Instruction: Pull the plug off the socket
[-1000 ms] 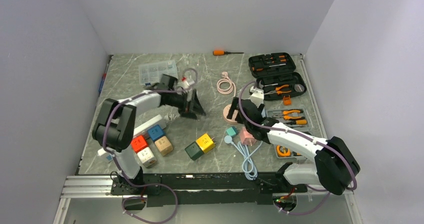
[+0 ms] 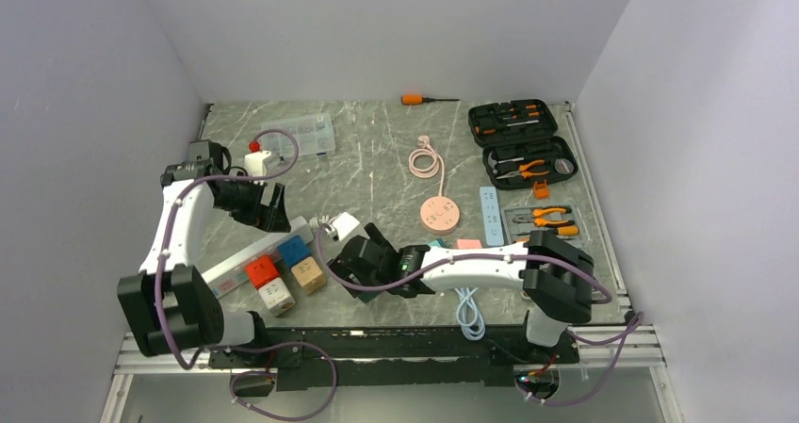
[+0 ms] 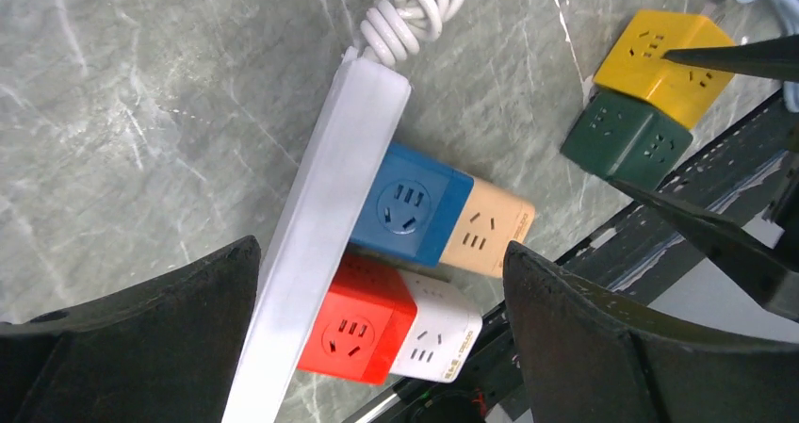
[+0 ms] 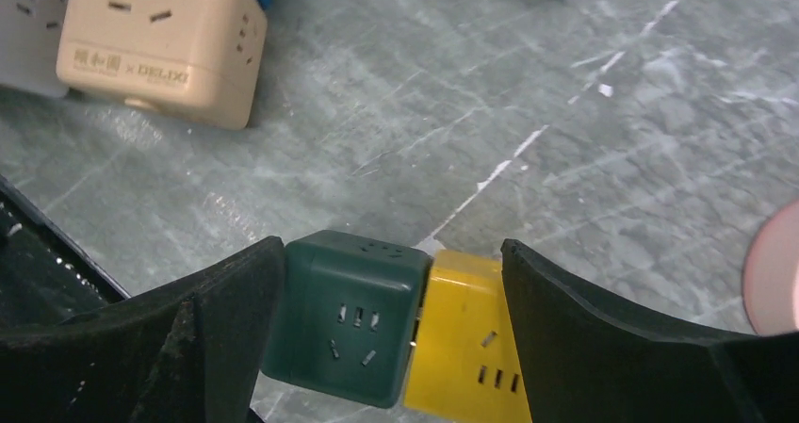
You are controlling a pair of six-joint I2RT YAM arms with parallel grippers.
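In the right wrist view, a dark green cube socket (image 4: 349, 315) and a yellow cube plug (image 4: 468, 338) sit side by side, a narrow gap between them. My right gripper is open over this pair, its fingers (image 4: 556, 319) at either side; nothing shows as gripped. The left gripper hangs open above the white power strip (image 3: 330, 178). Below it lie a blue cube (image 3: 410, 206) against a beige cube (image 3: 488, 230), and a red cube (image 3: 358, 319) against a white cube (image 3: 435, 327). The right arm hides most of the green-yellow pair in the top view.
A round pink socket (image 2: 439, 215) with a coiled cord lies mid-table. Toolboxes (image 2: 529, 164) and a blue strip (image 2: 491, 216) stand on the right. A clear organizer (image 2: 316, 133) and a screwdriver (image 2: 412, 99) lie at the back. The centre-back is free.
My right gripper has swung left from near the pink socket to the green and yellow cubes. The left gripper went left toward the power strip.
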